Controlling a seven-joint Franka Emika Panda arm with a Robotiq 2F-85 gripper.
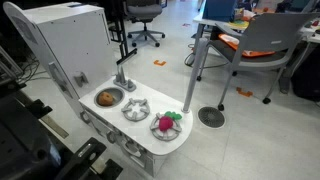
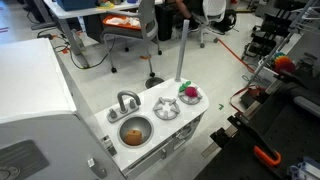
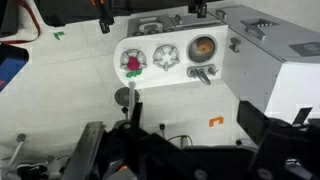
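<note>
A white toy kitchen counter stands on the pale floor. On its end burner sits a pink-red toy vegetable with green leaves, and the middle burner is bare. A round brown-orange item lies inside the sink, beside the grey faucet. In the wrist view my gripper shows dark fingers wide apart at the bottom; it is open, with nothing between them. The counter lies beyond the fingers, apart from them.
A tall white box adjoins the sink end. Near the burner end, a metal post rises beside a round dark floor disc. A grey chair stands farther back. Open floor lies beyond the counter.
</note>
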